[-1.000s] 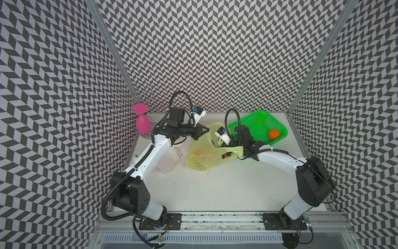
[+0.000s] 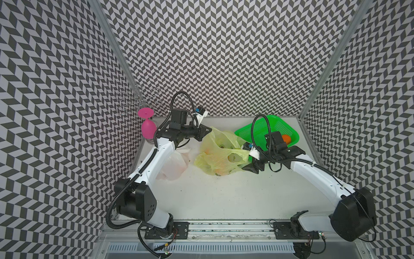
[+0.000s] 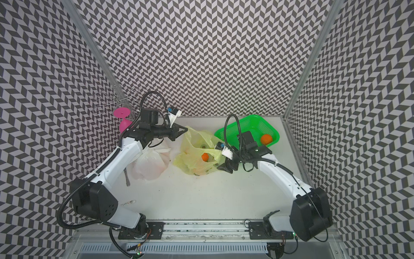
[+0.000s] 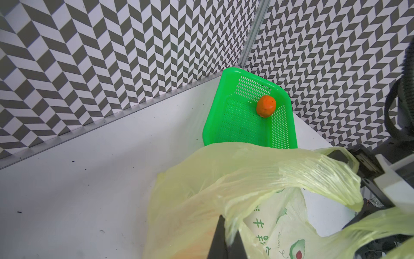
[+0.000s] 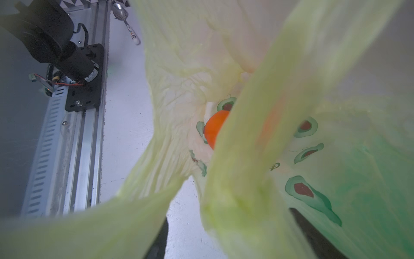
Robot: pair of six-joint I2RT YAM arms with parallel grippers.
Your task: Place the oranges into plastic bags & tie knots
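Observation:
The yellow plastic bag (image 2: 222,159) stands on the table with its mouth partly spread, and an orange (image 3: 205,157) shows inside it. My left gripper is shut on the bag's thin rim at the back left. At the bag's right side, my right gripper is open; folds of yellow film cross in front of its fingers and hide part of them. Another orange (image 4: 266,106) sits in the green basket (image 4: 212,118). Left of the yellow bag rests a whitish bag (image 3: 148,166) with reddish contents.
A pink object (image 2: 148,128) and a wire rack (image 2: 140,101) stand at the back left, beside the left arm. A spoon (image 5: 123,17) lies near the left front edge. The front middle of the table is clear.
My right gripper has drawn out of the yellow bag's mouth and moved right and toward the front. My left gripper has shifted slightly left, still at the bag's rim.

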